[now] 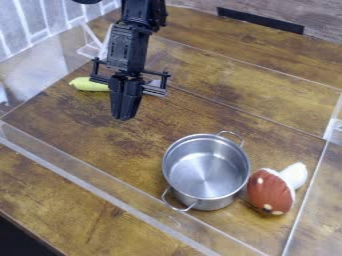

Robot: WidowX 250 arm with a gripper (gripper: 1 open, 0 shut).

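Note:
My black gripper (pixel 126 106) hangs over the upper left of the wooden table, shut, with nothing visible between its fingertips. Behind it a pale yellow-green object (pixel 87 85) lies on the table, partly hidden by the gripper. An empty steel pot (pixel 206 172) with two handles stands at the lower middle. Right beside it, at the lower right, lies a mushroom-shaped object (pixel 274 190) with a red-brown cap and a white stem.
Clear low barriers run around the work area on the wooden table (pixel 94 160). Bare table stretches between the gripper and the pot, and across the upper right.

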